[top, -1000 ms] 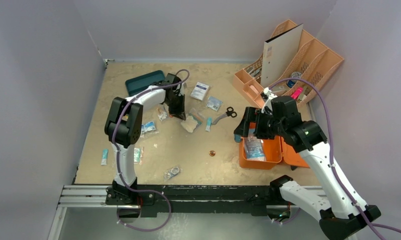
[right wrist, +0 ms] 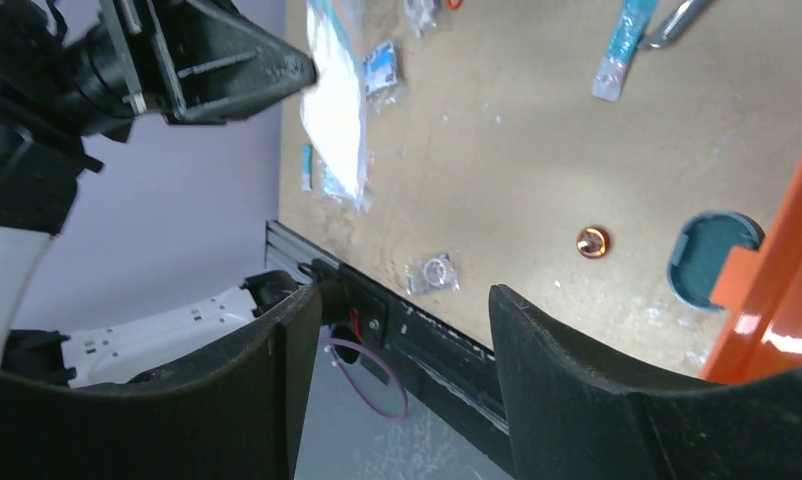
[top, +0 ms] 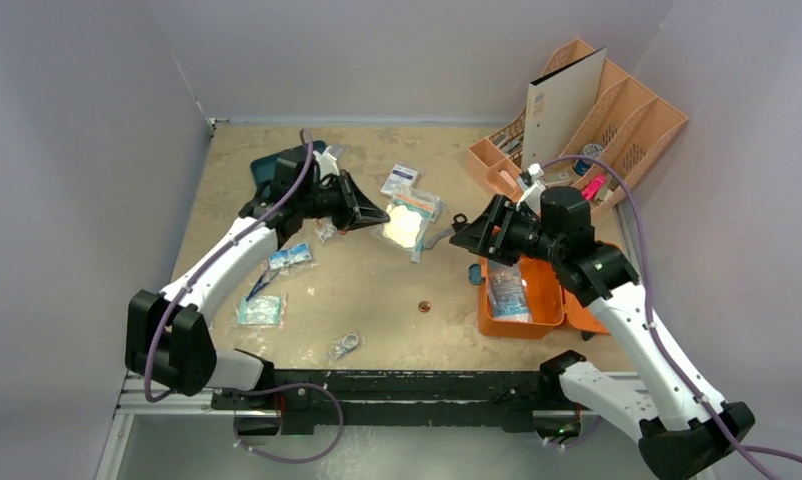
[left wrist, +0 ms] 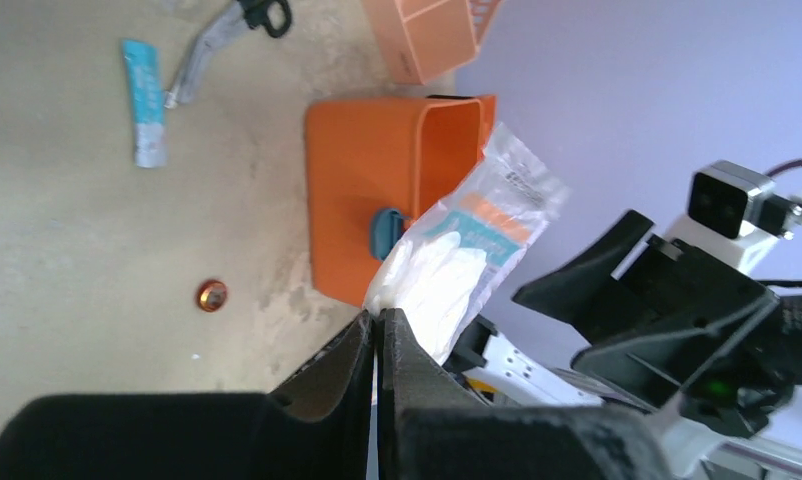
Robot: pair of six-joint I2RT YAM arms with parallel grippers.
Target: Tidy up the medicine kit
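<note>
A clear packet with white contents and an orange-and-teal label (left wrist: 467, 250) is pinched by one end in my left gripper, which is shut on it. In the top view this packet (top: 405, 222) is held up above the middle of the table. My right gripper is open and empty, near the left edge of the orange kit box (top: 517, 326). A blue-and-white pouch (top: 507, 292) lies inside that box. Several small bags, such as the teal-and-white one (top: 260, 311) and the ring bag (top: 345, 345), are spread over the table.
Grey-bladed scissors (top: 442, 235) and a teal sachet (left wrist: 145, 100) lie left of the box. A copper-coloured disc (right wrist: 593, 241) sits on bare tabletop. A peach organizer (top: 637, 125) stands at the back right, a white box (top: 399, 180) at the back.
My left gripper has lifted the packet off the table and brought it rightward, tipping up toward the right arm. My right gripper has shifted slightly left and turned toward the left arm.
</note>
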